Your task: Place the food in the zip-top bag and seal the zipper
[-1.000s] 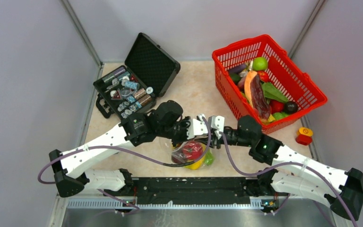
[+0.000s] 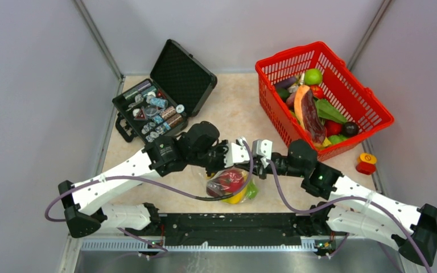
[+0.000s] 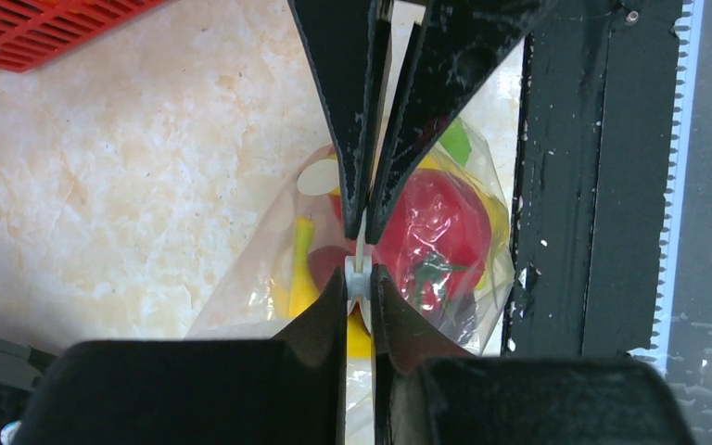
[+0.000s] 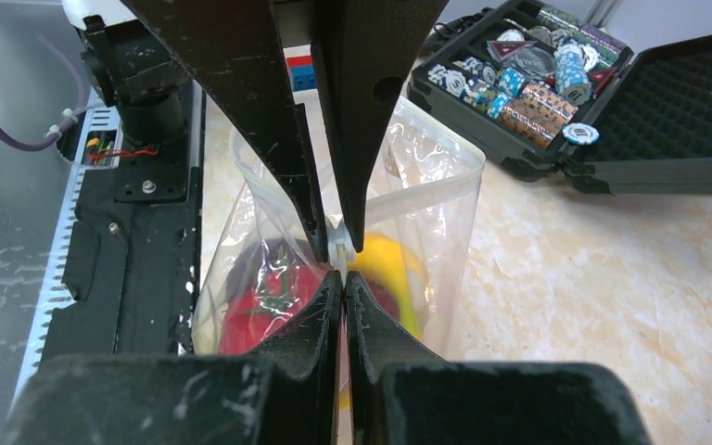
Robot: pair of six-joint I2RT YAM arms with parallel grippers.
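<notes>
A clear zip top bag (image 2: pixel 227 185) with red, yellow and green food inside sits at the front middle, partly hidden under both arms. In the left wrist view my left gripper is shut on the white zipper slider at the bag's top edge. My right gripper is shut right at the same slider, facing the left one, with the thin end of the bag's zip edge between its fingertips. The bag's rim (image 4: pixel 417 190) stands partly open beside the grippers in the right wrist view.
A red basket (image 2: pixel 267 102) of produce stands at the back right, a black case (image 2: pixel 179 68) of poker chips at the back left, and a small red and yellow object (image 2: pixel 367 165) at the right edge. The black table edge (image 2: pixel 233 227) runs along the front.
Both arms have shifted very slightly over the last second; otherwise the scene looks the same.
</notes>
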